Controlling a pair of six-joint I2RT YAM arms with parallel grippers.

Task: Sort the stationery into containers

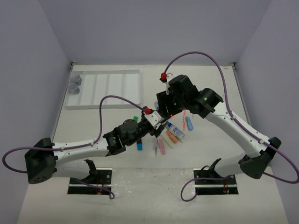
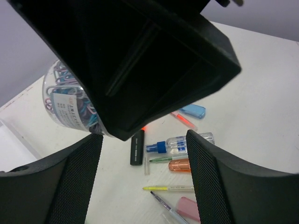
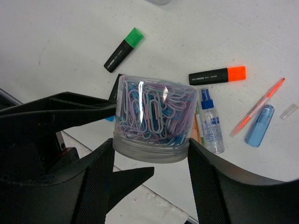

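A clear tub of pastel paper clips (image 3: 154, 112) is pinched between the fingertips of my right gripper, above the table. The same tub (image 2: 70, 103) appears at upper left in the left wrist view, partly covered by the right gripper's black finger (image 2: 182, 70). My left gripper stands open with nothing between its fingers. One of its fingers (image 3: 70, 109) reaches to the tub's left edge in the right wrist view; whether they touch I cannot tell. The white divided tray (image 1: 103, 107) is at the table's back left.
Below the grippers lie a green-capped highlighter (image 3: 124, 50), an orange-capped highlighter (image 3: 217, 75), a spray bottle (image 3: 212, 128), an orange pen (image 3: 258, 107), a blue case (image 3: 260, 126), a pink eraser (image 2: 188, 208) and pens. Two clear cups (image 1: 73, 88) stand in the tray's left end. Both arms nearly meet mid-table.
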